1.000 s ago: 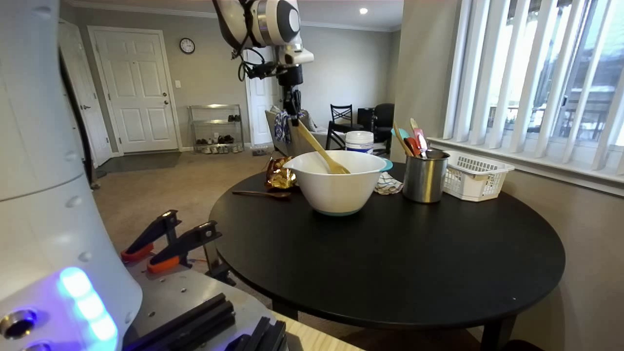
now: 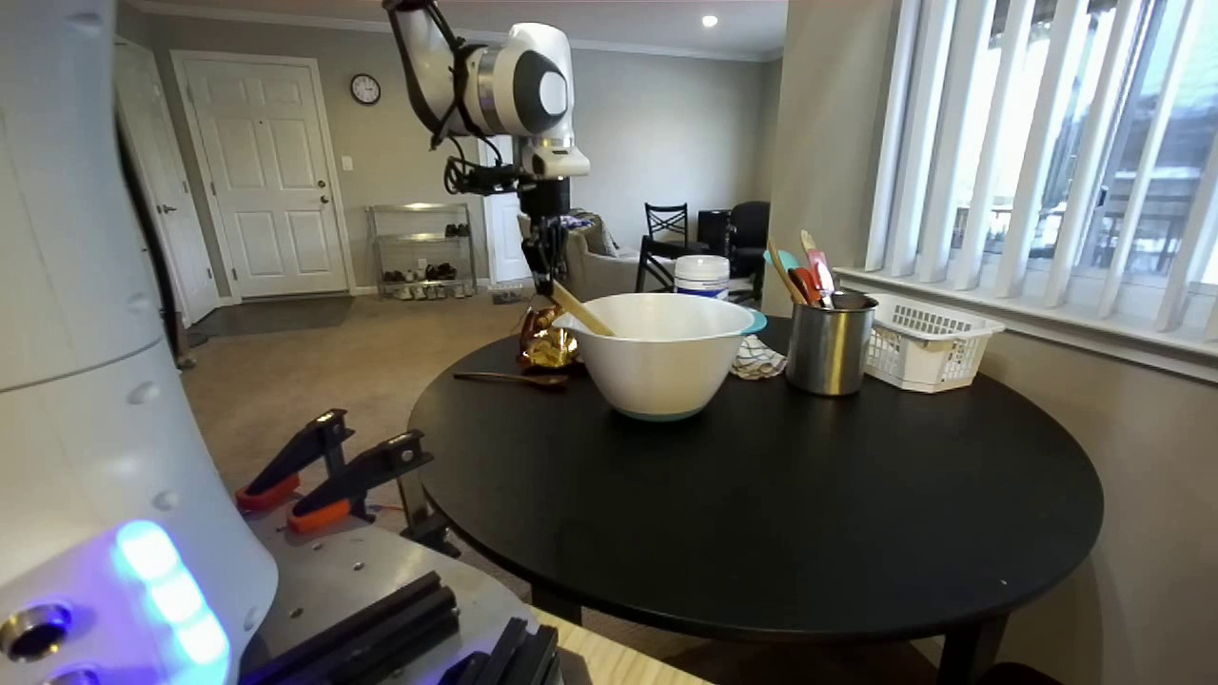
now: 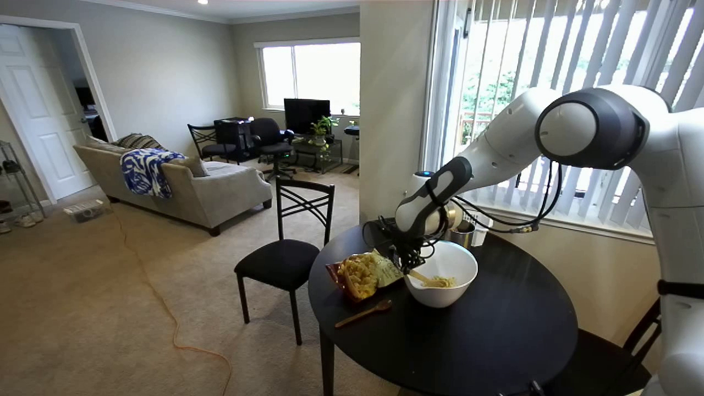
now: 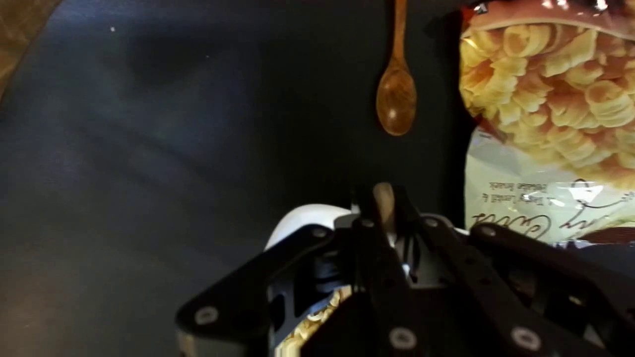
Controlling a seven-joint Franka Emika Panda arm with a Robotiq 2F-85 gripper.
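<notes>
My gripper (image 2: 549, 285) is shut on the handle of a light wooden spoon (image 2: 583, 312) at the far-left rim of the white mixing bowl (image 2: 662, 360). From the fingers the spoon slants down into the bowl, its lower end hidden by the wall in exterior view 1. Pasta (image 3: 446, 281) lies at the bottom of the bowl, with the spoon reaching toward it. In the wrist view the handle's end (image 4: 385, 201) pokes out between the fingers, while most of the bowl (image 4: 303, 220) is covered by the gripper.
A smaller brown spoon (image 3: 363, 313) and a pasta bag (image 3: 359, 276) lie on the black table (image 3: 488, 340) beside the bowl. Behind it stand a steel utensil pot (image 2: 831, 348), a white basket (image 2: 931, 342) and a white tub (image 2: 701, 274). The near side of the table is clear.
My gripper has moved down and to the left in exterior view 1, carrying the spoon. The spoon's head has dropped out of sight behind the bowl's wall; the bowl has stayed in place.
</notes>
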